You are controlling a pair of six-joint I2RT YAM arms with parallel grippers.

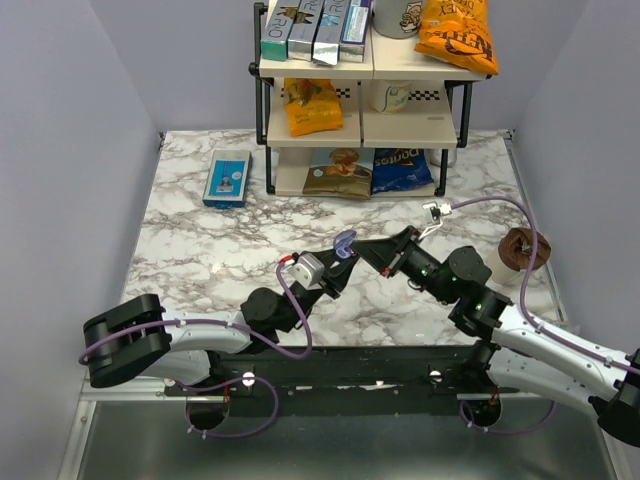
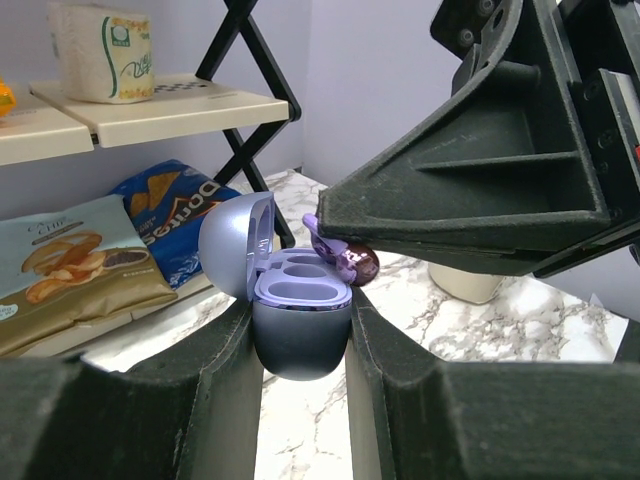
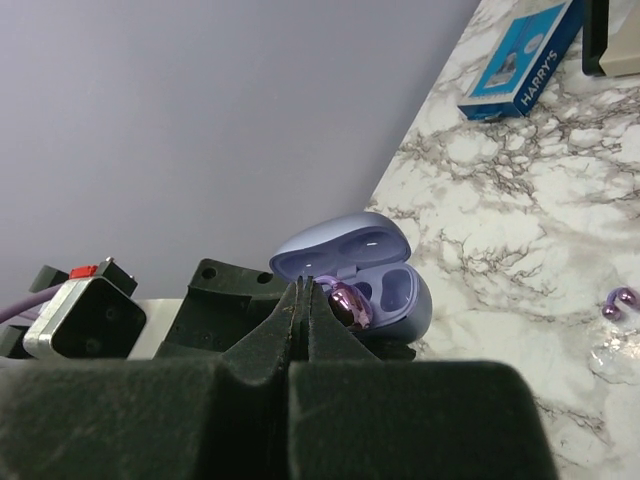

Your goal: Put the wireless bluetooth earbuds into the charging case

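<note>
My left gripper (image 1: 342,259) is shut on the lavender charging case (image 2: 301,325), which is upright with its lid (image 2: 232,245) swung open. Its two slots show no earbud seated in them. A glossy purple earbud (image 2: 362,264) hangs at the case's rim, its thin band touching the tip of my right gripper. That gripper is shut; whether the band is pinched between its fingers I cannot tell. In the right wrist view, the earbud's metallic ball (image 3: 352,306) overlaps the near edge of the case. Another purple earbud (image 3: 619,302) lies on the marble table.
Beside the loose earbud is something clear (image 3: 615,355). A blue Harry's box (image 1: 227,178) lies at the back left, and a shelf rack (image 1: 415,125) with snacks stands at the back. At the right is a brown-topped container (image 1: 522,250). The table's left half is mostly bare.
</note>
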